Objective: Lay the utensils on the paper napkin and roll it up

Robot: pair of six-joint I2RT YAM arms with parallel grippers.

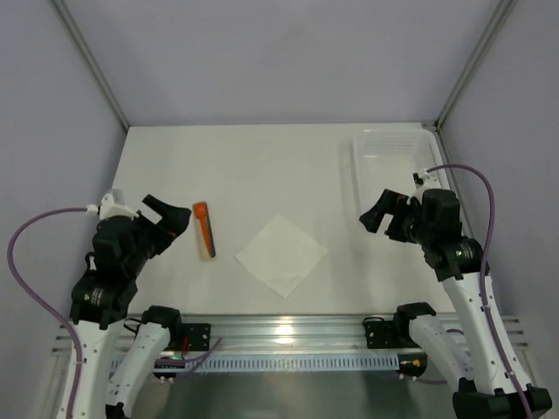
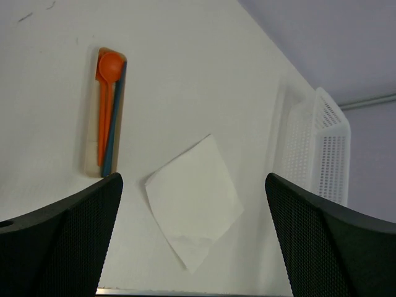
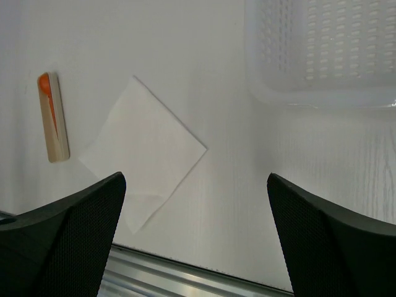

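Note:
A light wooden holder (image 2: 93, 148) lies left of centre on the table, holding an orange spoon (image 2: 111, 68) and a dark blue utensil (image 2: 111, 136), with another orange piece beside them. A white paper napkin (image 1: 281, 255) lies flat, turned diamond-wise, to the right of the holder (image 3: 57, 142), apart from it. My left gripper (image 1: 168, 214) hangs open above the table left of the holder, nothing between its fingers. My right gripper (image 1: 377, 215) is open and empty, above the table right of the napkin.
A white perforated plastic basket (image 1: 391, 138) sits at the back right, partly behind the right arm. The back middle of the table is clear. A metal rail (image 1: 284, 327) runs along the front edge, with walls around the sides and back.

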